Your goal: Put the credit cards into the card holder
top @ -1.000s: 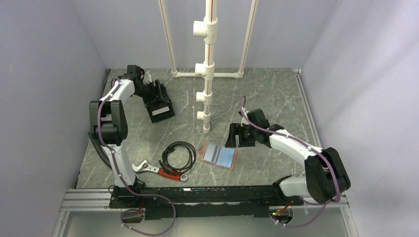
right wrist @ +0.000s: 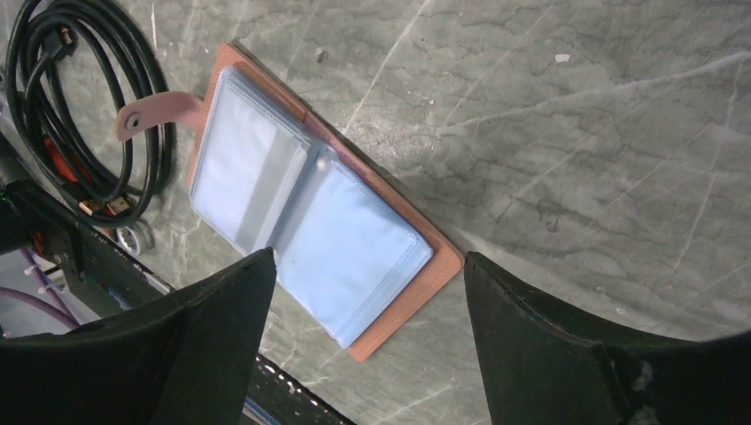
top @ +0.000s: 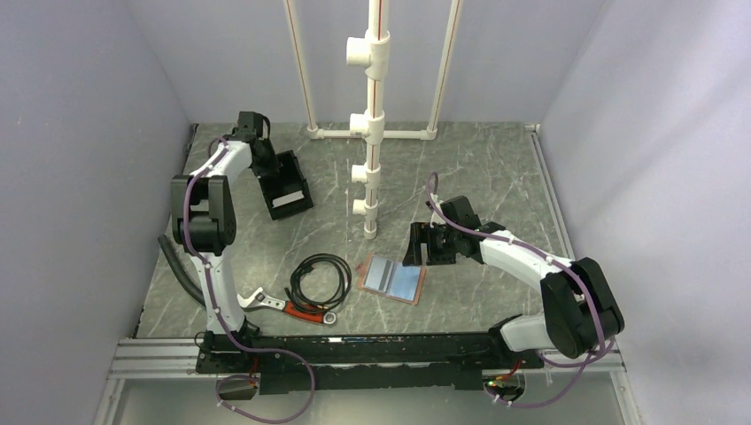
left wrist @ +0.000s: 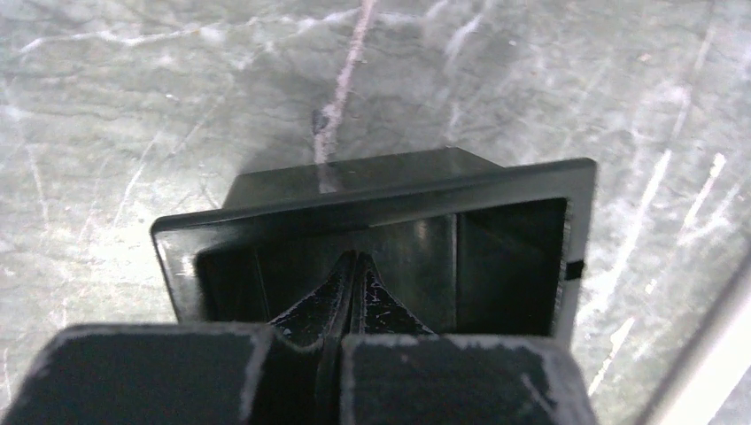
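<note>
The black box [top: 293,212] stands at the upper left of the table. The white edges of the credit cards [top: 288,199] show at its near end. My left gripper is shut with nothing between its fingers, over the open part of the box, whose rim [left wrist: 372,205] crosses the left wrist view. The cards are hidden in that view. The card holder [right wrist: 350,252], brown with clear pockets, lies unfolded flat at the table's front. My right gripper is open above its right end, holding nothing.
A coiled black cable [top: 321,285] and an orange-handled wrench [top: 288,307] lie left of the holder. A white pipe post [top: 373,159] rises between the two arms. The right and back-right table surface is clear.
My left gripper has closed from open and pulled back towards the box's far end. Its fingers missed the credit cards, which are still in the box. The right arm has barely shifted. Box and holder have stayed put.
</note>
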